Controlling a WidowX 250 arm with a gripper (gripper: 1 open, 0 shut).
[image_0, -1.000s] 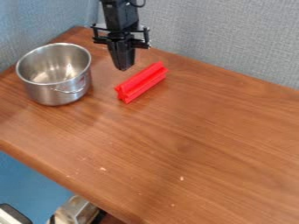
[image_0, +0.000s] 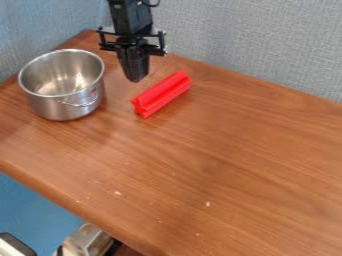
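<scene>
A steel pot (image_0: 62, 95) stands at the left of the wooden table. A red bar-shaped object (image_0: 162, 94) lies to its right, slightly tilted across the tabletop. Above and between them, toward the back, hangs my black gripper (image_0: 135, 70), pointing down and apart from both. Its fingertips look close together, with nothing visible between them.
The table (image_0: 241, 170) is bare across the front and right. Grey padded walls (image_0: 267, 40) border it at the back and left. A metal and white fixture (image_0: 83, 243) sits beyond the lower-left edge.
My gripper has shifted very slightly left and down over the last second. The pot and the red object have not moved.
</scene>
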